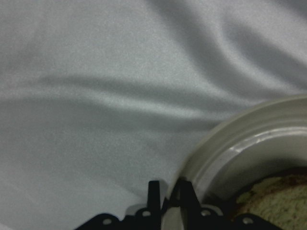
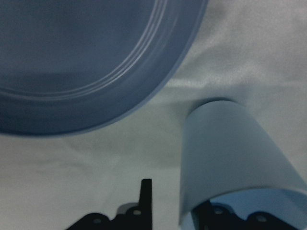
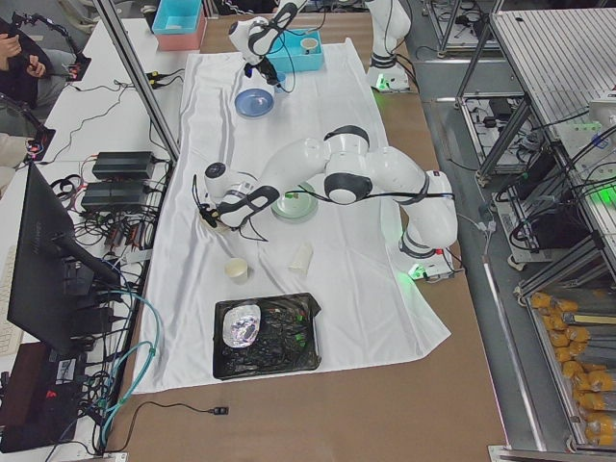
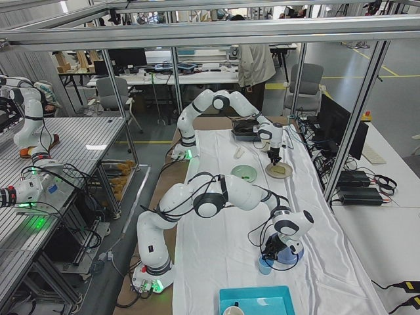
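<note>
In the left wrist view, my left gripper straddles the rim of a beige dish [image 1: 259, 115] holding a bread-like item [image 1: 273, 206]; whether it grips the rim is unclear. My right gripper is open, one finger outside a light-blue cup [image 2: 230, 148], the other hidden at its mouth, beside a blue plate [image 2: 96, 110]. A green plate [image 4: 244, 173] lies between the arms.
A black tray [image 3: 279, 346] with a foil item [image 3: 241, 325], a cream cup [image 3: 236, 269] and a pale cup-like item [image 3: 301, 258] are near the left arm. A turquoise bin [image 4: 269, 295] stands beside the right arm.
</note>
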